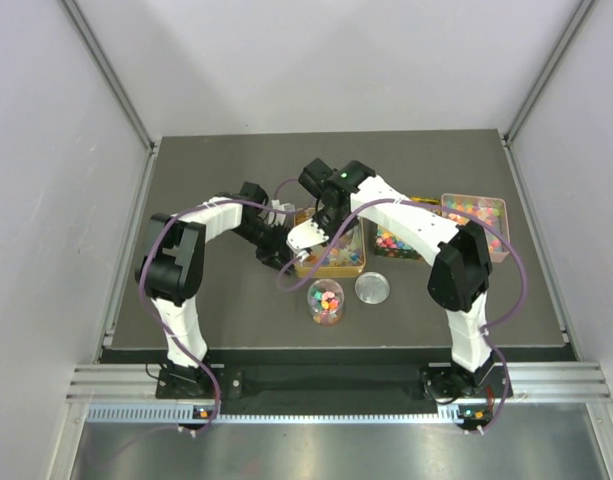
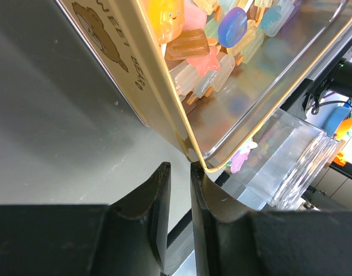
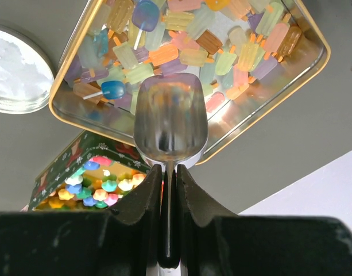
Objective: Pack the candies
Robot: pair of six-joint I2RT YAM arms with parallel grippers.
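Note:
The gold tin holds many popsicle-shaped candies. My left gripper is at the tin's rim at one end, its fingers slightly apart; whether the rim sits between them is unclear. My right gripper is shut on the handle of a metal scoop, whose bowl is over the candies in the tin. In the top view, both arms partly hide the tin.
A clear jar with colourful candies stands in front of the tin, beside a round lid. A green box of candies and a clear bin are to the right. The table's left is clear.

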